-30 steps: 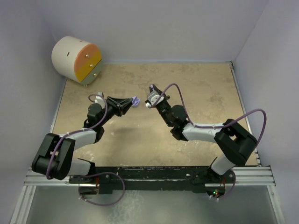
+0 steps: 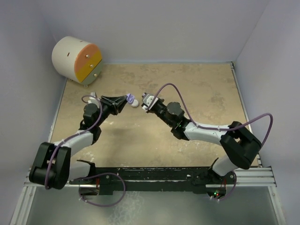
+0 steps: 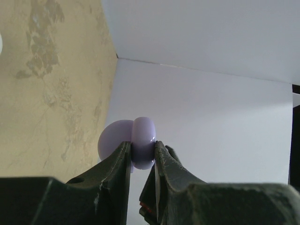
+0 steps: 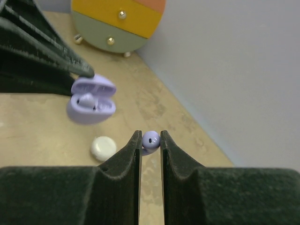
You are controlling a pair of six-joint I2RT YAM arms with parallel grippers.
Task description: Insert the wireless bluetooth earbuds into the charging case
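Note:
My left gripper is shut on the lilac charging case [image 4: 91, 110], which stands open, lid up, with a pale piece inside in the right wrist view. My right gripper is shut on a small lilac-white earbud [image 4: 151, 139], held right of and lower in view than the case. In the top view the two grippers face each other over the middle of the table, a short gap apart. A white round object [image 4: 103, 147] lies on the table below the case.
A cylinder with orange, yellow and grey panels [image 2: 75, 60] lies at the back left. The beige table [image 2: 206, 93] is clear on the right and at the front, bounded by pale walls at back and sides.
My left gripper and the case have moved left, baring more of the white object. My right gripper has shifted slightly left in the top view, its tip turned further toward the case.

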